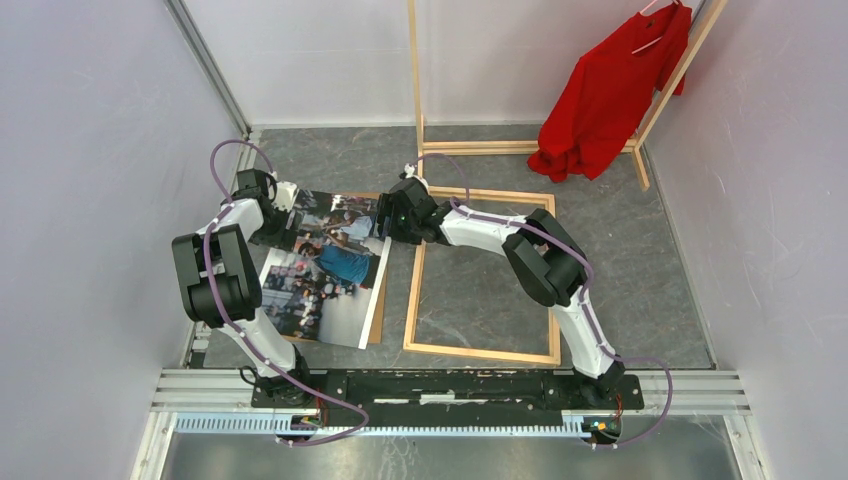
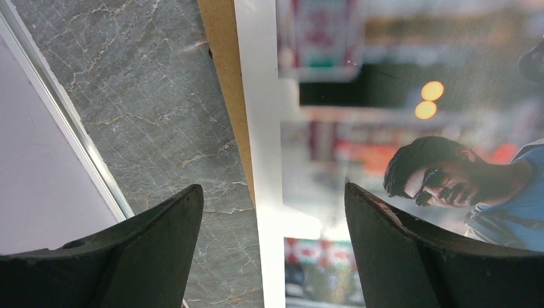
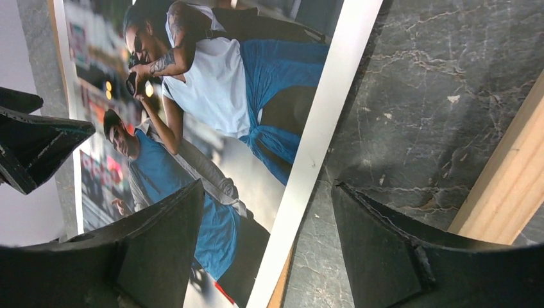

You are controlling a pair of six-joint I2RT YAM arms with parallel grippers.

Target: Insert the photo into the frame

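The photo (image 1: pixel 340 265), a large print with a white border, lies on the left of the surface over a brown backing board (image 1: pixel 377 322). To its right rests the empty wooden frame (image 1: pixel 480 353). At the photo's left edge my left gripper is open, its fingers on either side of the white border (image 2: pixel 262 128). My right gripper is over the photo's right edge, fingers apart, with the white border (image 3: pixel 315 138) running between its fingers. Neither gripper is closed on the border. Whether the fingertips touch the photo I cannot tell.
A wooden rack (image 1: pixel 480 148) with a red shirt (image 1: pixel 615 95) stands at the back. Grey floor (image 1: pixel 640 280) is free on the right. A narrow strip of floor separates photo and frame. The left wall (image 1: pixel 120 200) is close to my left arm.
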